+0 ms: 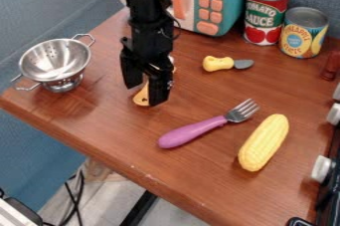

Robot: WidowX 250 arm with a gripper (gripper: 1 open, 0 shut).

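My black gripper hangs low over the left-middle of the table, above a small yellow wooden utensil that is mostly hidden behind it. I cannot tell whether the fingers are open or shut on it. A steel colander sits at the left edge. A purple-handled fork lies front centre, beside a corn cob. A yellow-handled knife lies farther back.
A teal toy microwave and two cans, red and yellow, stand at the back. A red bottle and a dark appliance line the right edge. The front-left table is clear.
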